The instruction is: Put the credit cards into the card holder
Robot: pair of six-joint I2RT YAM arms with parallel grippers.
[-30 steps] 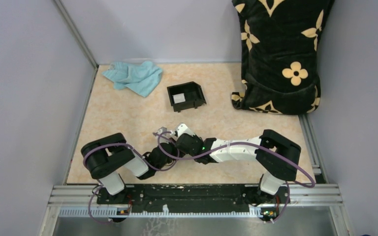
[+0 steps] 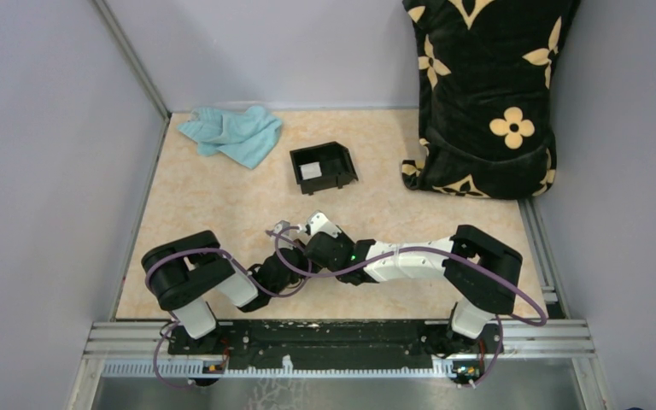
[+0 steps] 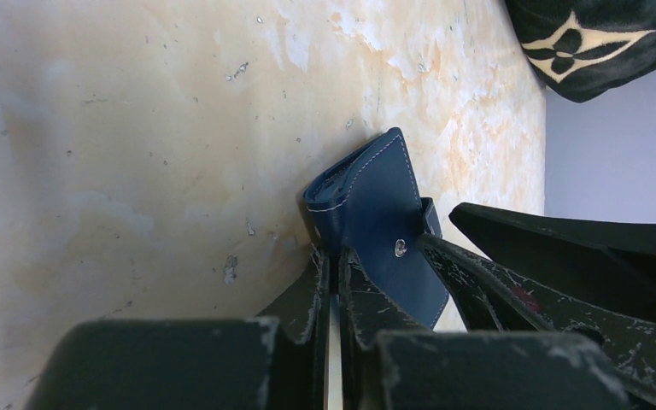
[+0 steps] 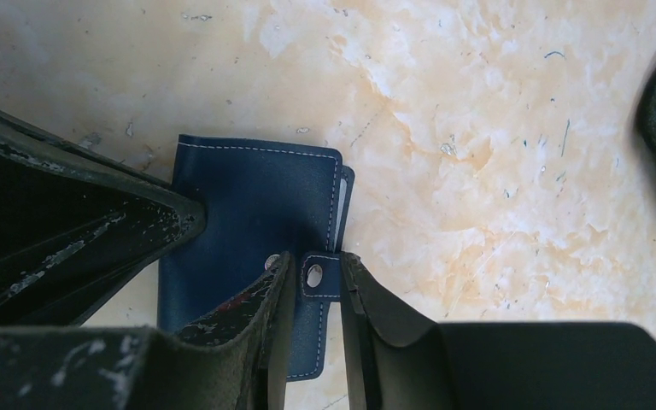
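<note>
The navy card holder lies on the table; its near corner in the left wrist view is pinched by my left gripper, which is shut on it. In the right wrist view, a dark left-gripper finger [image 4: 166, 218] crosses its left side. My right gripper stands open over the opposite edge, its fingertips either side of the snap strap [image 4: 325, 275]; whether they touch it I cannot tell. A pale sliver [image 4: 342, 209] shows between the holder's flaps. From above, the arms hide the holder. A small white piece [image 2: 311, 170], perhaps a card, lies in the black box.
The black box [image 2: 337, 179] stands behind the arms, with a light blue cloth [image 2: 239, 132] to its left. A large black patterned cushion [image 2: 487, 94] fills the back right. Bare tabletop [image 2: 196, 192] lies left of the box and between box and cushion.
Over the last second the right arm's end has shifted very slightly in the top view. The left arm, box, cloth and cushion look unchanged.
</note>
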